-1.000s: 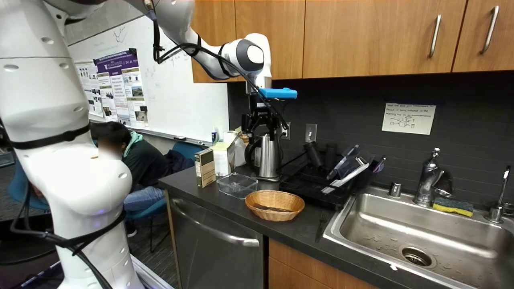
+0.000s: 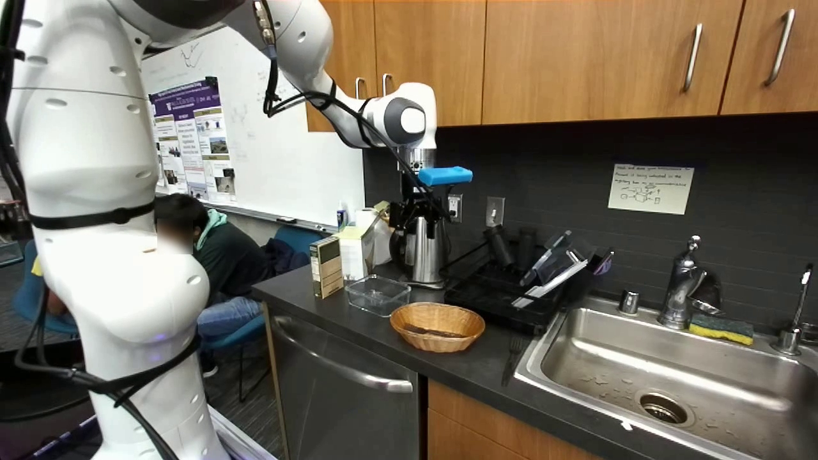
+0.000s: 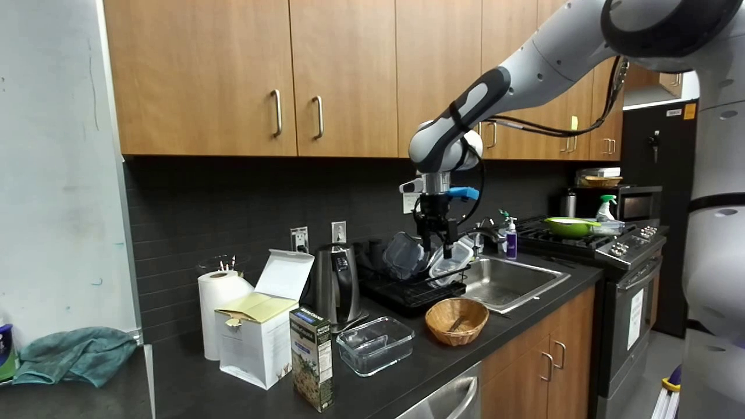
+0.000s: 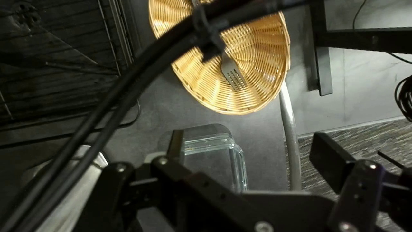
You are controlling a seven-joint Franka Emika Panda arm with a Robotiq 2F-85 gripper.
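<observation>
My gripper (image 3: pixel 437 247) hangs in the air over the counter, fingers pointing down. The wrist view shows its fingers (image 4: pixel 176 145) spread wide apart, with nothing held between them. A round wicker basket (image 4: pixel 251 96) sits on the counter, and a metal fork (image 4: pixel 233 73) lies inside it. Black cables cross the basket in that view and cover part of the fork. Beside the basket is a clear rectangular glass container (image 3: pixel 377 349), which the gripper body partly hides in the wrist view. From exterior view 1, my gripper (image 2: pixel 420 218) appears in front of the steel kettle.
A steel kettle (image 3: pixel 338 286) and a black dish rack (image 2: pixel 498 295) with plastic containers stand along the wall. A small carton (image 3: pixel 311 359) and an opened white box (image 3: pixel 255 342) are near the glass container. Another fork (image 2: pixel 512 359) lies by the sink (image 2: pixel 567 383).
The arm has come down, so the gripper sits lower in exterior view 1. The upper arm has shifted rightward. The basket and glass container have stayed put.
</observation>
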